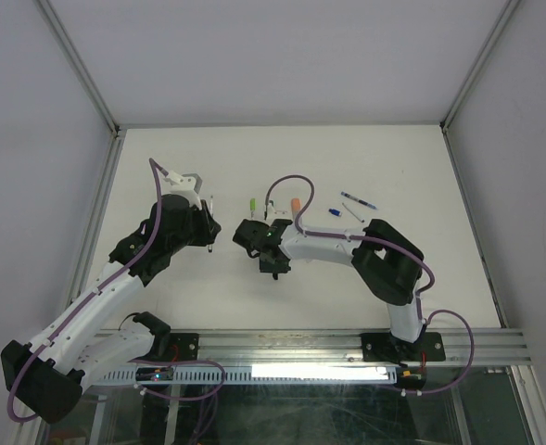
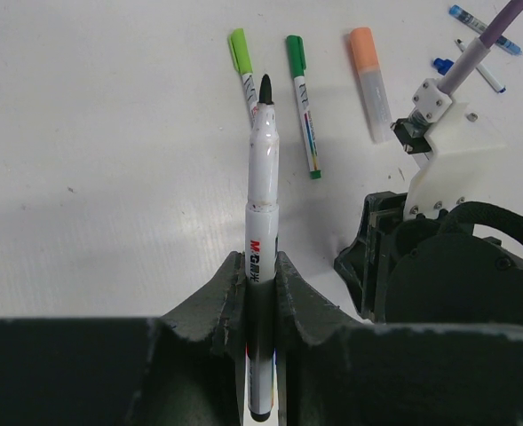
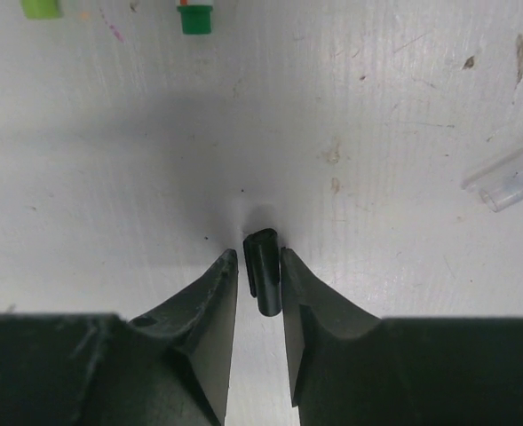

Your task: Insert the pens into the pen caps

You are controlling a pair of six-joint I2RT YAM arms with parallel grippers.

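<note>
My left gripper is shut on a white marker pen (image 2: 262, 169), held level with its black tip uncapped, raised over the left part of the table. A small black pen cap (image 3: 265, 275) lies on the table in the right wrist view, between the fingertips of my right gripper, which is part open around it, low at the surface. Whether the fingers touch the cap I cannot tell.
A light green pen (image 2: 239, 53), a dark green pen (image 2: 303, 115), an orange-capped tube (image 2: 368, 75), a blue cap (image 2: 441, 65) and thin pens (image 2: 483, 27) lie behind. The table's left front is clear.
</note>
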